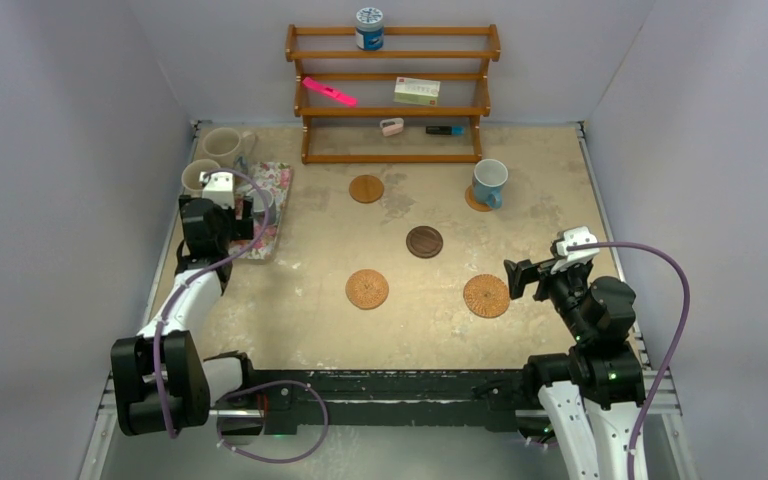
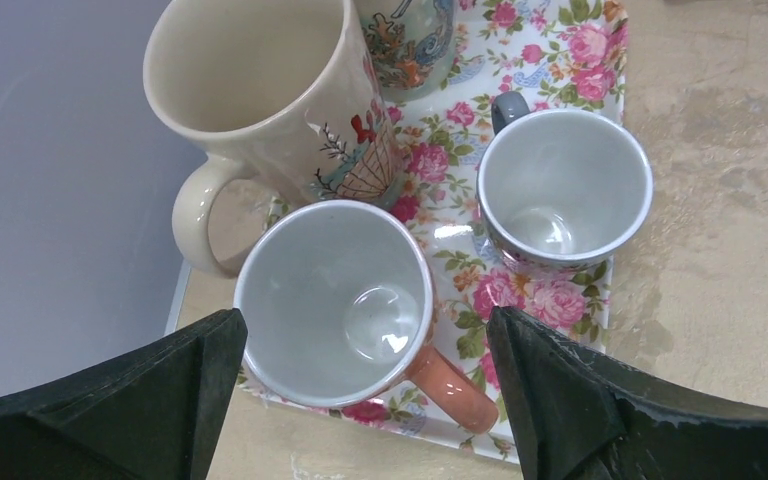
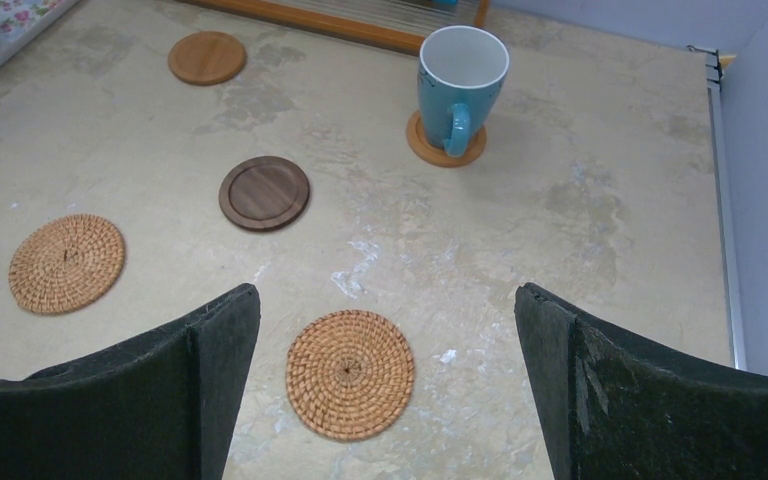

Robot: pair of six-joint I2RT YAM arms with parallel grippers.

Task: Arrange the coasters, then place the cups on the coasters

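My left gripper is open over the floral tray (image 2: 470, 440), nothing held between its fingers. Between and below those fingers shows a white-lined cup with an orange-brown handle (image 2: 335, 300). To its upper right on the tray is a smaller cup with a dark handle (image 2: 565, 185). A large cream mug (image 2: 260, 80) stands at upper left. On the right side, my open, empty right gripper hangs above the table near a woven coaster (image 3: 350, 375). A light-blue mug (image 3: 460, 85) rests on a round wooden coaster (image 3: 430, 150) at the back right.
Other coasters lie apart: a dark wooden one (image 1: 424, 242), a light wooden one (image 1: 366, 189) and a woven one (image 1: 367, 289). A wooden rack (image 1: 392, 158) stands at the back. Mugs crowd the tray's far left corner; bare table lies between the coasters.
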